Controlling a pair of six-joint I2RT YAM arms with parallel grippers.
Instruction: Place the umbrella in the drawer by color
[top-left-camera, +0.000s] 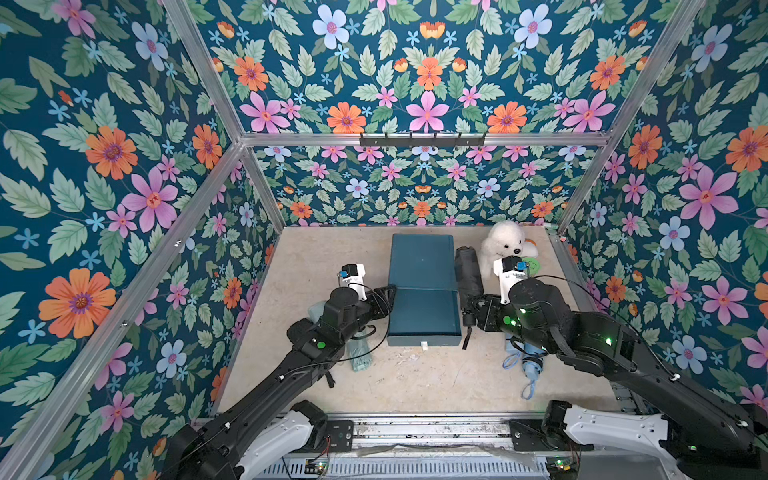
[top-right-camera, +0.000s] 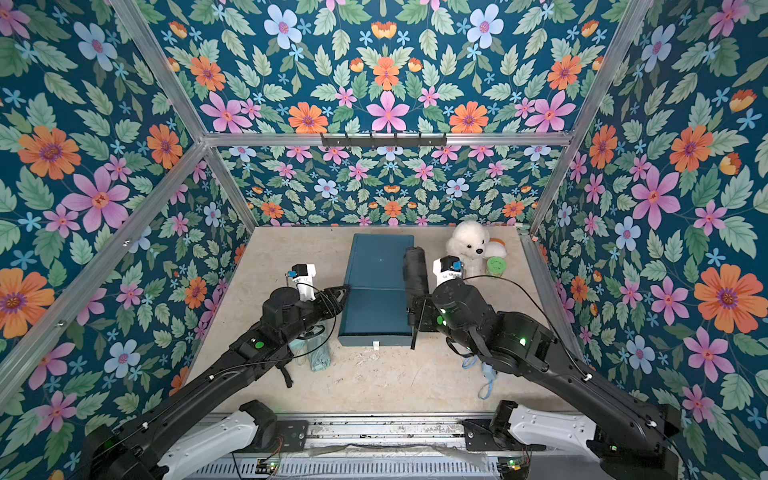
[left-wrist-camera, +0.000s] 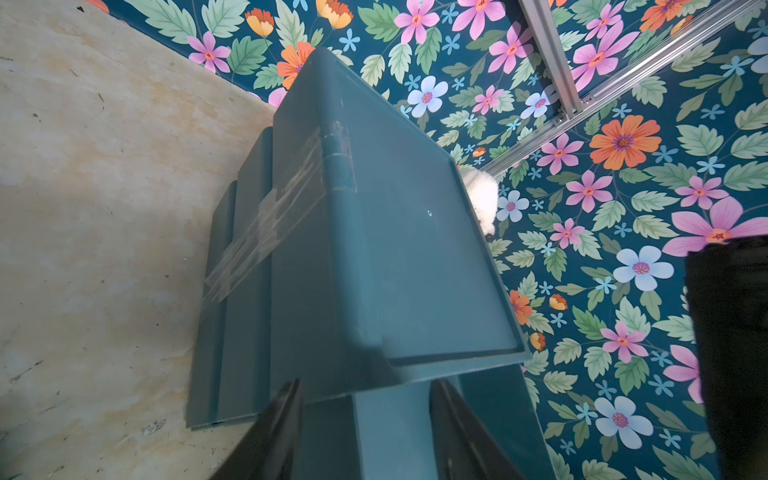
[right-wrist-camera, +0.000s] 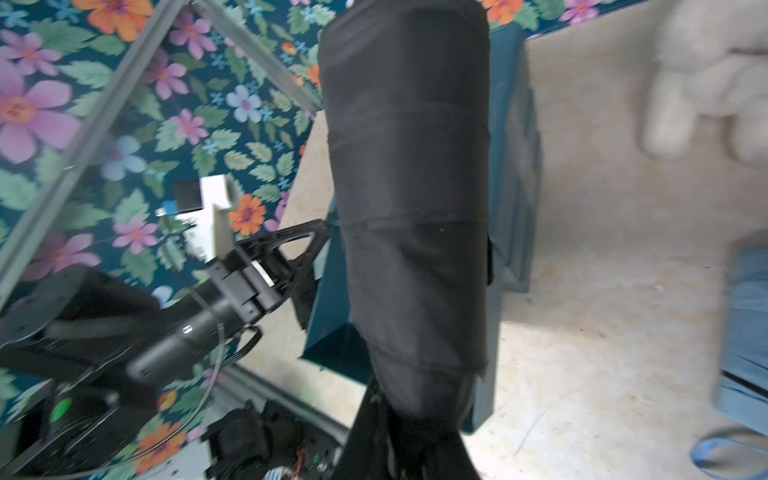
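A black folded umbrella (top-left-camera: 469, 268) is held upright-ish by my right gripper (top-left-camera: 478, 310), just right of the blue drawer box (top-left-camera: 422, 316); in the right wrist view it (right-wrist-camera: 404, 208) fills the middle, its low end between the fingers. The box's lower compartment is uncovered and empty. My left gripper (top-left-camera: 382, 296) stands open at the box's left edge, the box's left wall seen between its fingers in the left wrist view. A light blue umbrella (right-wrist-camera: 742, 336) lies on the right, and a teal one (top-left-camera: 360, 356) under the left arm.
A white plush dog (top-left-camera: 502, 244) and a green-lidded jar (top-right-camera: 496, 264) sit at the back right. The table's front middle is mostly clear, with small scraps. Flowered walls and metal rails surround it.
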